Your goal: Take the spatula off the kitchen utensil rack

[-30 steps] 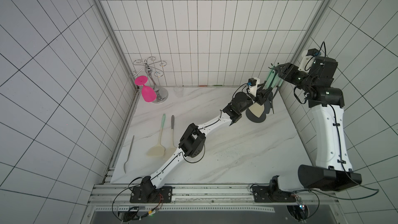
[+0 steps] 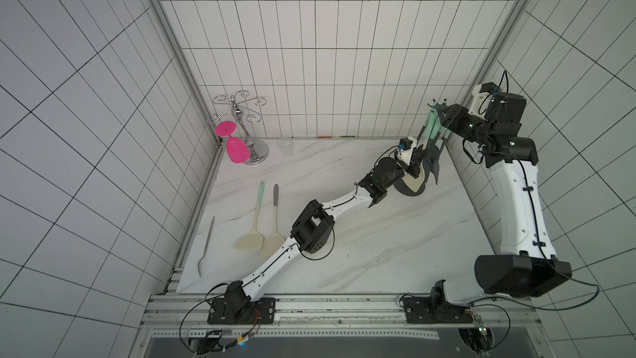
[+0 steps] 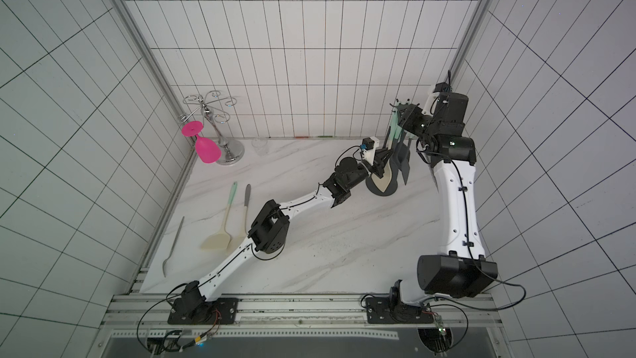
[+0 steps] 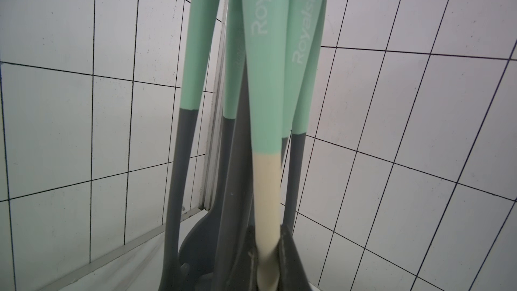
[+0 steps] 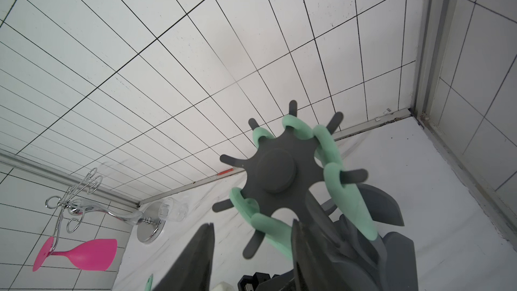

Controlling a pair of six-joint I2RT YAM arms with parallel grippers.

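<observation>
A rotating rack with a dark grey hub [image 5: 274, 169] carries several utensils with green handles, seen from above in the right wrist view. The cream-bladed spatula [image 2: 414, 182] hangs on the near side of the rack. In the left wrist view, its cream shaft [image 4: 267, 199] runs down between the fingers of my left gripper, which is shut around it. Up by the hub, my right gripper stands part open, close to a green handle [image 5: 274, 232]. Whether that handle lies between its fingers cannot be told.
Grey utensils [image 2: 434, 159] hang close beside the spatula. A metal stand [image 2: 255, 151] with a pink wine glass [image 2: 236, 148] and a clear glass [image 2: 285, 145] stand at the back left. More spatulas [image 2: 249, 241] lie front left. The middle counter is clear.
My left gripper has moved slightly down along the spatula. The right arm has shifted left near the hub. The hanging grey utensils have swung, and sit lower and farther right.
</observation>
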